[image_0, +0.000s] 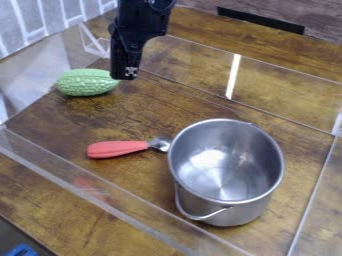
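My black gripper (126, 70) hangs at the top, just right of and above a green bumpy vegetable (86, 83), which looks like a bitter melon, at the back left. I cannot tell how far its fingers stand apart. A red-handled utensil (118, 149) lies in the middle left, its metal end beside a steel pot (233, 200) with a wire handle, which stands at the front right.
Clear plastic walls surround the wooden work surface (187, 100). The middle and back right are clear. A blue and black object (19, 250) sits at the bottom left corner outside.
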